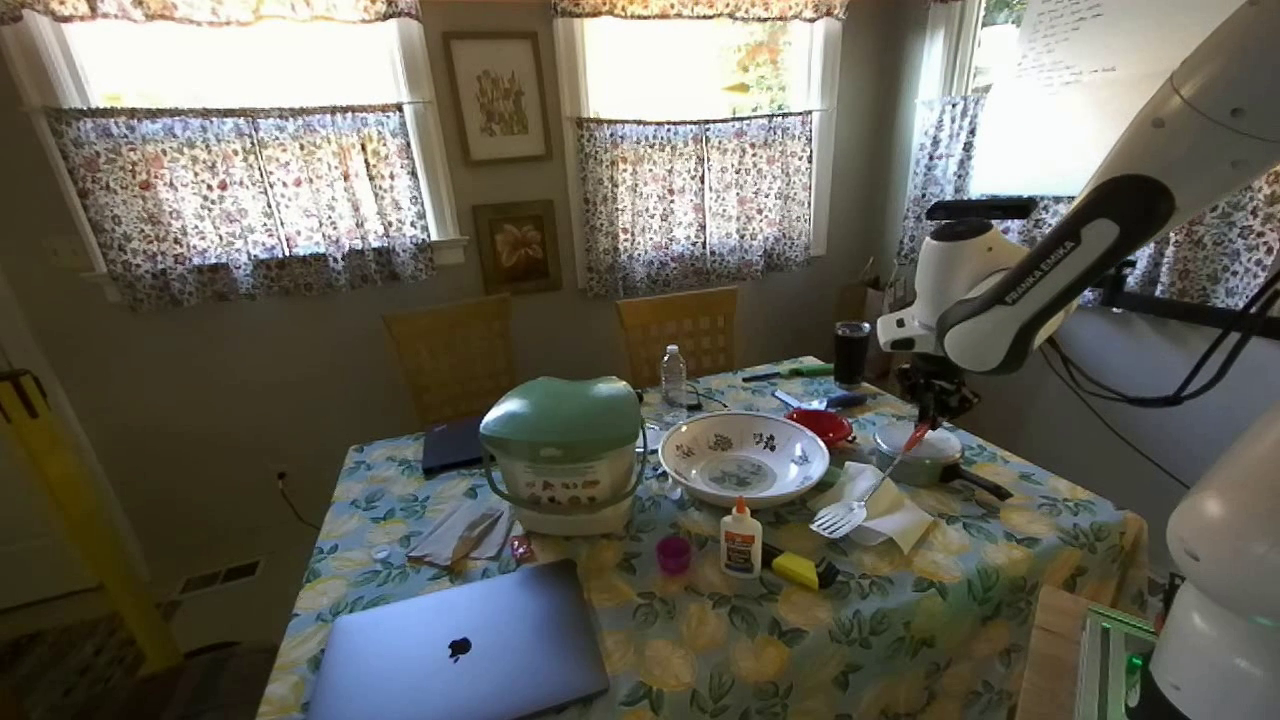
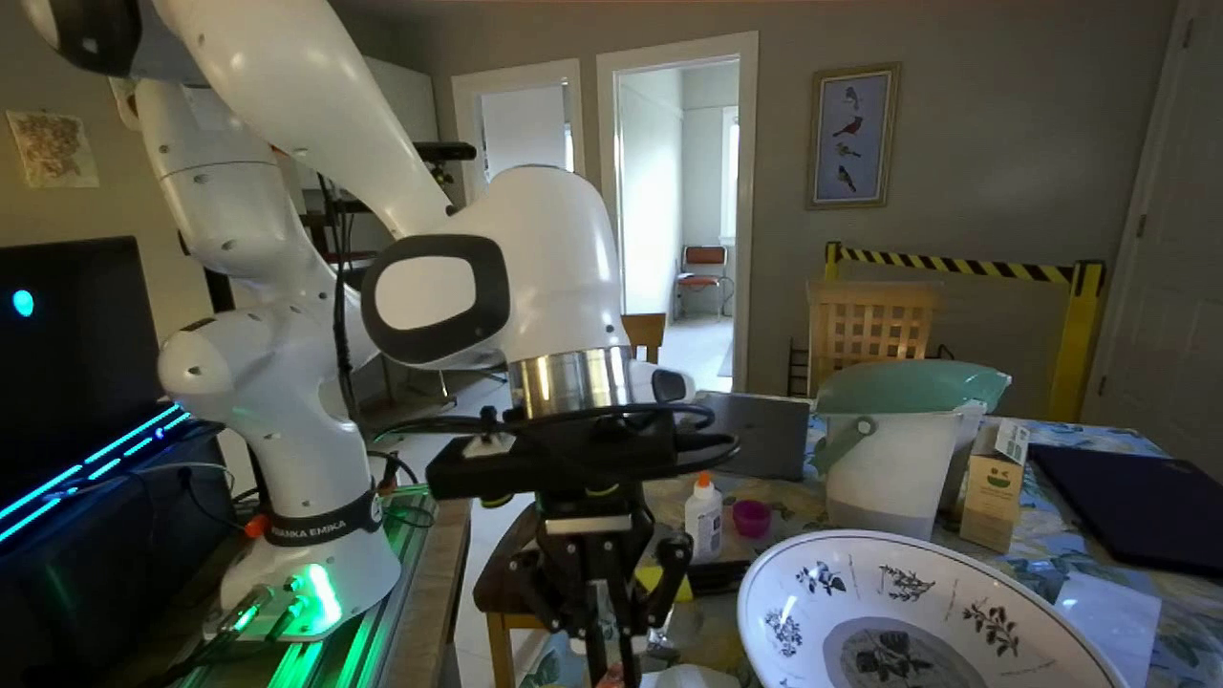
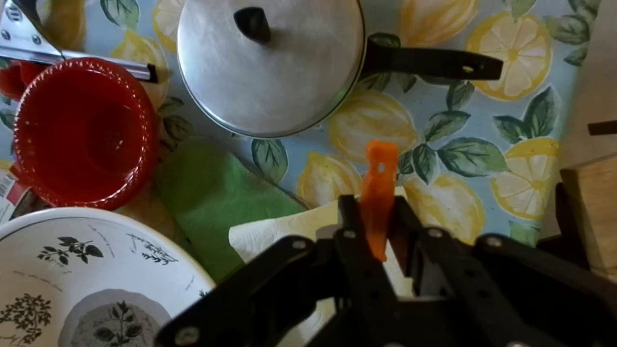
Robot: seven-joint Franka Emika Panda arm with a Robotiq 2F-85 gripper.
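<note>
My gripper is shut on the orange handle (image 3: 379, 191) of a slotted spatula. In exterior view 1 the spatula's pale slotted head (image 1: 839, 517) hangs down and to the left, in front of the crumpled paper towel (image 1: 894, 510); whether it touches cannot be told. The gripper is high by the lidded pot (image 1: 918, 456) at the table's right. The wrist view has that pot's metal lid (image 3: 289, 63) ahead of the fingers, a red bowl (image 3: 87, 133) at left and the wide patterned bowl (image 3: 173, 254) at lower left. The spatula's head is out of sight there.
On the table stand a glue bottle (image 1: 740, 542), a purple cup (image 1: 673, 553), a yellow sponge (image 1: 795, 569), a green-lidded bin (image 1: 564, 456) and a laptop (image 1: 462, 648). The pot's black handle (image 3: 439, 62) points right. The front right of the table is bare cloth.
</note>
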